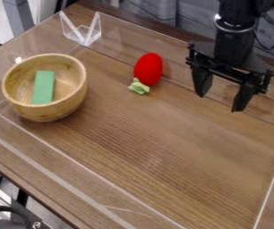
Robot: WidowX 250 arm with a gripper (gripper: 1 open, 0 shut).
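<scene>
My gripper (221, 91) hangs over the back right of the wooden table, open, its two dark fingers apart with nothing visible between them. To its left lie a red oval object (148, 70) and a small light-green piece (140, 87). A tan bowl (70, 108) at the left holds a green rectangular block (43, 88).
A clear, open-framed holder (82, 31) stands at the back left. The front and middle of the table (151, 170) are bare. Cables and a dark arm base lie off the table at the lower left edge.
</scene>
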